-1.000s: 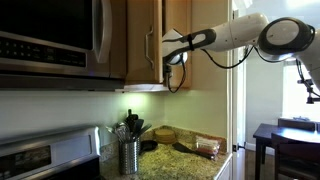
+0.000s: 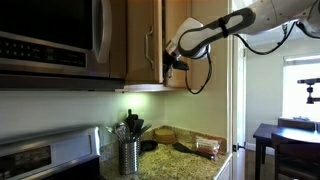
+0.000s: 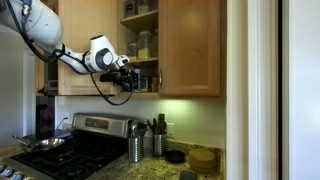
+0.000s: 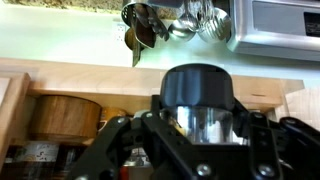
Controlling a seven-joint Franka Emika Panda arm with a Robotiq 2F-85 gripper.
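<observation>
A small clear jar with a black lid [image 4: 197, 86] stands between the fingers of my gripper in the wrist view, and the gripper is shut on it. Behind it runs the wooden edge of a cabinet shelf [image 4: 110, 77]. In exterior view 2 my gripper [image 3: 128, 74] is at the front of the open upper cabinet [image 3: 142, 20], near its lower shelf. Exterior view 1 puts the gripper [image 2: 172, 66] beside the cabinet door with the long handle; the jar is too small to make out there.
Other jars [image 4: 66, 118] sit in the cabinet. An open cabinet door [image 2: 143, 40] stands close to the arm. Below are utensil holders [image 3: 136, 148], a stove [image 3: 85, 150] and a counter with a round wooden box [image 3: 203, 160]. Open air lies in front of the cabinet.
In exterior view 1 the arm has moved right and toward the camera, drawing back from the cabinet. The door and the things on the counter look unchanged.
</observation>
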